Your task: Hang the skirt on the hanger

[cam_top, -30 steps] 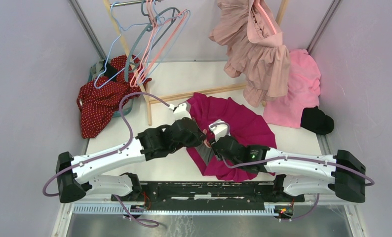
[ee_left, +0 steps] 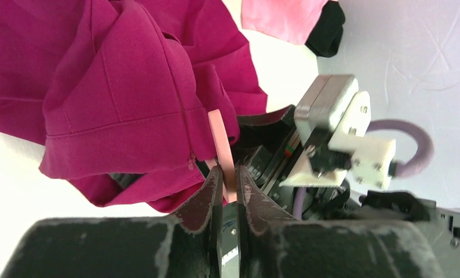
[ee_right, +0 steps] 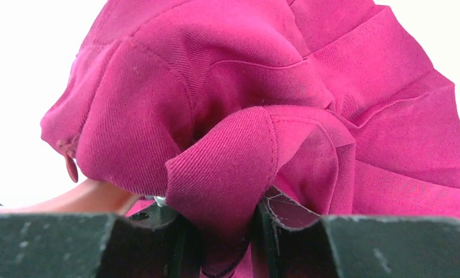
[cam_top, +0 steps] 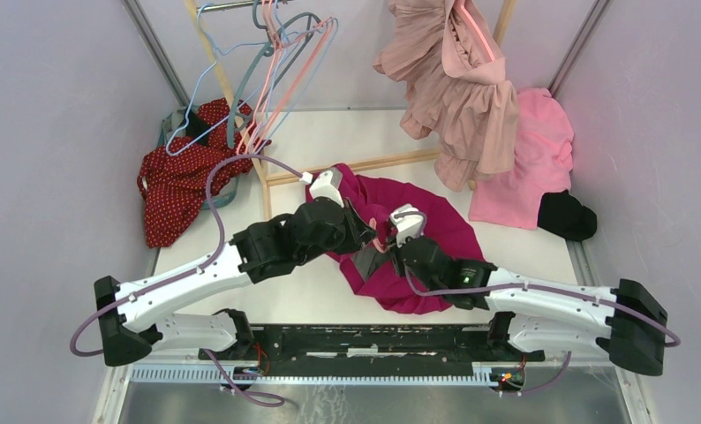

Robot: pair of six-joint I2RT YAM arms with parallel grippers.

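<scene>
The magenta skirt [cam_top: 440,230] lies bunched on the table between my arms, its waistband folded up in the left wrist view. My left gripper is shut on a pink hanger [ee_left: 221,139]; the hanger's other part is hidden by the skirt. In the right wrist view the hanger [ee_right: 94,198] goes in under the waistband at the left. My right gripper stands partly open at the waistband, with a skirt fold [ee_right: 227,156] hanging between its parted fingers. Both gripper tips are close together in the top view.
Several empty hangers [cam_top: 281,79] hang from the rack at the upper left. A beige dress [cam_top: 462,97] hangs at the upper right. A red dotted garment [cam_top: 184,190] lies at the left, pink cloth [cam_top: 528,155] and a black item [cam_top: 566,215] at the right.
My right gripper has shifted a little right and away from the front edge. The left one has moved up and slightly right. The skirt's near edge has drawn back and its upper left part has spread left.
</scene>
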